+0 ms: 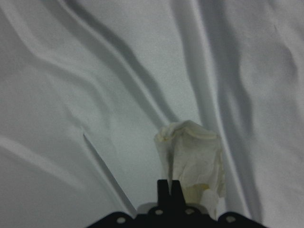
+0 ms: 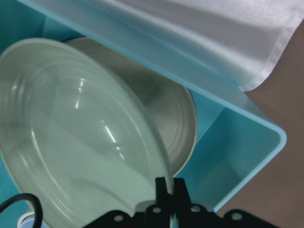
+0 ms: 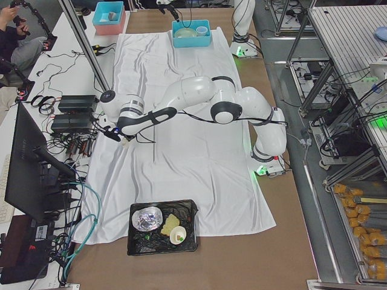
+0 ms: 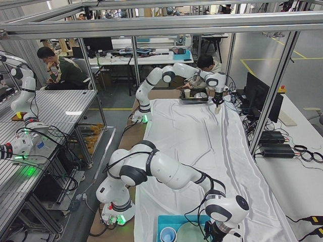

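In the left wrist view a crumpled off-white paper-like piece [image 1: 194, 156] is at the tips of my left gripper, which is shut on it over the white cloth [image 1: 95, 95]. My right gripper is shut on the rim of a pale green plate [image 2: 71, 123] above a light blue bin [image 2: 237, 152]. A second plate [image 2: 171, 118] lies in the bin beneath it, and a cup [image 4: 168, 233] stands beside them.
A black tray [image 3: 190, 229] with foil, a yellow piece and a paper cup lies at the cloth's near end. A monitor, cables and electronic boxes line the left side. The cloth's middle is clear.
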